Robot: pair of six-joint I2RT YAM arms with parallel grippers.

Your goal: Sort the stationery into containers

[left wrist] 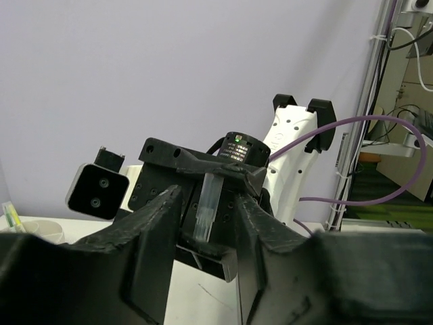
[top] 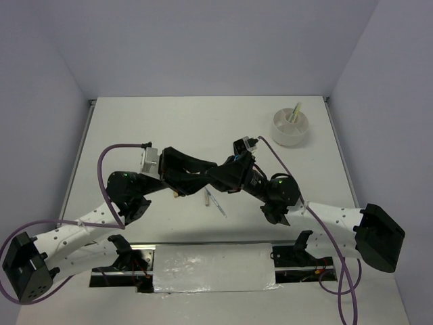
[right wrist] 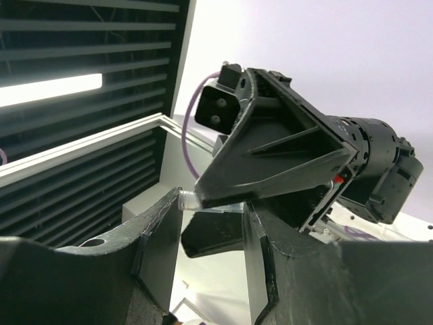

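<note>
A clear, whitish stick [left wrist: 208, 206] is held across the fingertips of my right gripper, which is shut on it. My left gripper is part open and faces the right one, the stick showing in the gap between its fingers. In the right wrist view, a black left finger [right wrist: 270, 162] covers part of the stick, and whether it touches is unclear. Both grippers meet above the middle of the table in the top view. A white round container [top: 289, 139] stands at the back right, with something pale green and yellow leaning in it.
Below the grippers, a thin blue-white pen [top: 217, 204] and a short stick [top: 207, 198] lie on the white table [top: 169, 122]. Other small items are mostly hidden by the arms. The table's back and left are otherwise clear.
</note>
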